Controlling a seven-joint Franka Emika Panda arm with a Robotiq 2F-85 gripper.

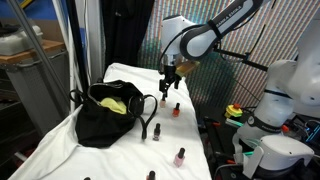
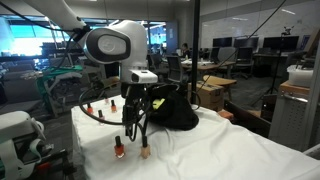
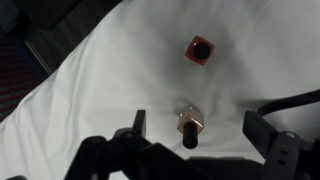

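My gripper points down with its fingers open and nothing held, above two small bottles at the far end of the white-covered table. In the wrist view a peach bottle with a dark cap appears between the spread fingers, below them. A red-orange bottle with a black cap sits farther up in that view. Exterior view 2 has the peach bottle just under the gripper, with the red-orange bottle beside it; both stand upright.
A black bag with something yellow inside lies beside the bottles, its strap looping toward them. Nearer in exterior view 1 stand a dark bottle and a pink one. Much of the white cloth is bare.
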